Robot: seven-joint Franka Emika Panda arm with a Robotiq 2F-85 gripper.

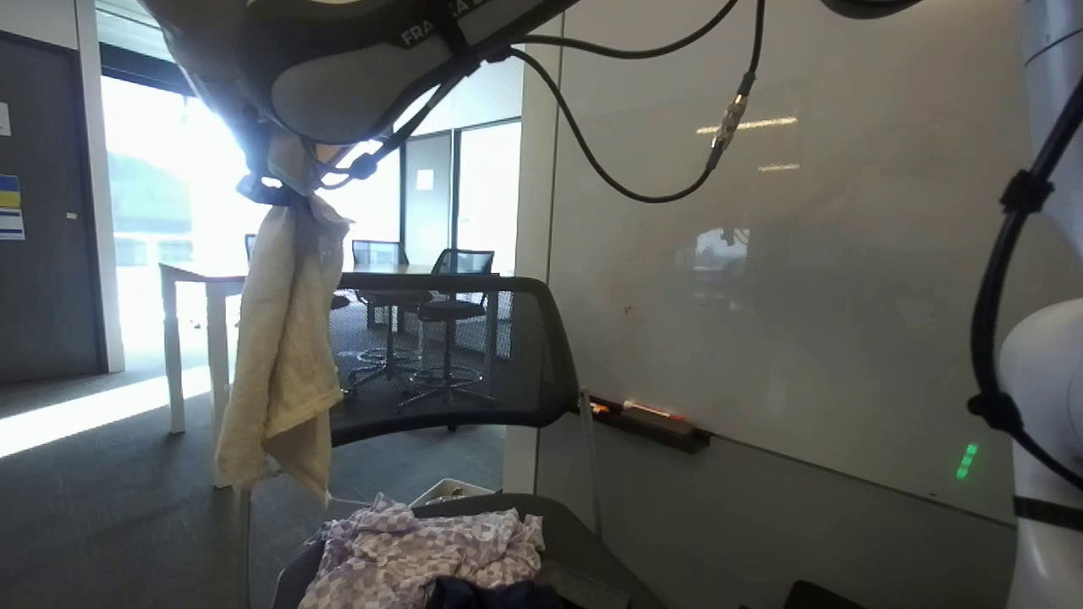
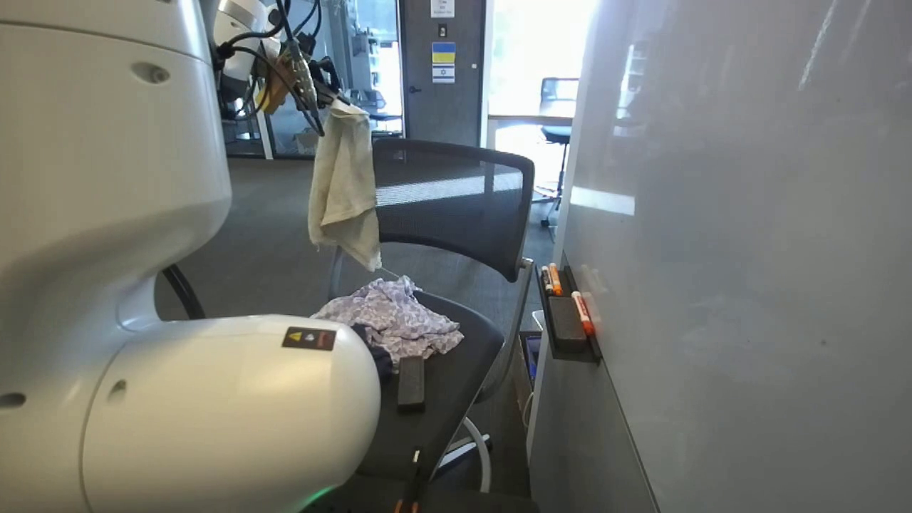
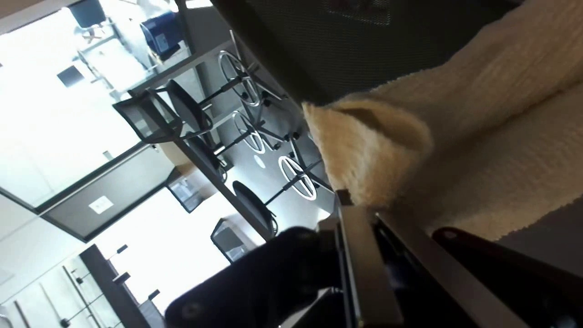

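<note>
A cream cloth [image 1: 279, 345] hangs down from my gripper [image 1: 289, 194], which is shut on its upper end. In exterior view 2 the same cloth [image 2: 346, 184] dangles in front of the mesh chair back, its lower corner above the seat. Close up in the wrist view, a folded bit of the cloth [image 3: 371, 147] bulges at the tips of my gripper, and the rest spreads off to the right. Below it, a patterned purple-and-white cloth [image 2: 397, 316] lies crumpled on the chair seat [image 2: 462, 333].
The mesh chair back [image 2: 449, 201] stands right behind the hanging cloth. On the seat are a black eraser [image 2: 411, 383] and a dark cloth [image 1: 492, 594]. A whiteboard [image 1: 812, 254] with a marker tray [image 2: 571, 329] rises at the right.
</note>
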